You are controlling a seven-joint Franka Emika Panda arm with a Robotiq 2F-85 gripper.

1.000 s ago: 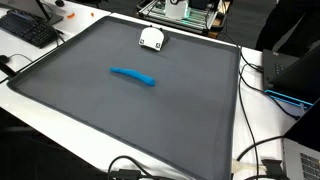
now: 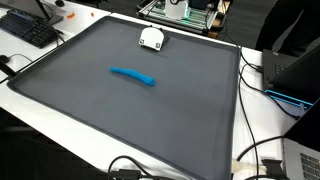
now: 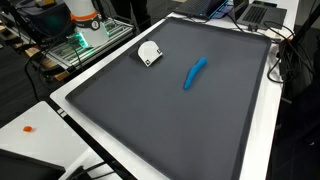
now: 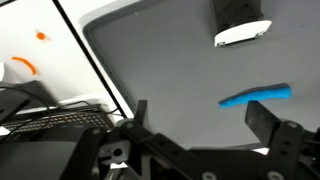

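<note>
A blue stick-like object (image 2: 132, 75) lies flat on the grey board (image 2: 170, 115); exterior view 2 shows the same blue object (image 3: 194, 73) right of the board's middle. Behind it stands a white-faced block (image 2: 151, 39), whose body looks black in the wrist view (image 4: 240, 30). My gripper is visible only in the wrist view, high above the board. Its dark fingers are spread wide apart and hold nothing; the right fingertip (image 4: 262, 120) appears just below the blue object in that picture.
A black keyboard (image 2: 32, 28) sits off the board's far left. Laptops and cables (image 2: 262, 90) line the right side. Small orange pieces (image 4: 41, 36) lie on the white table. Most of the board is bare.
</note>
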